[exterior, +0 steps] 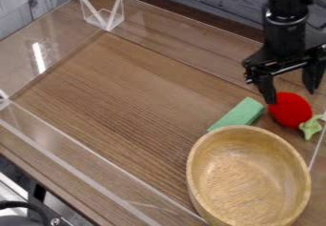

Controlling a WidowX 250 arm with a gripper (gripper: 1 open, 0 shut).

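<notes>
The black gripper (277, 76) hangs at the upper right, open, above and slightly behind a red strawberry-like object (291, 109) with a pale green top. A light green block (234, 115) lies just left of the red object. A large tan bowl (200, 177) fills the lower right of the wooden table.
A clear plastic object (106, 14) stands at the back left. The left and middle of the table (102, 106) are bare. A dark wall edge runs along the back.
</notes>
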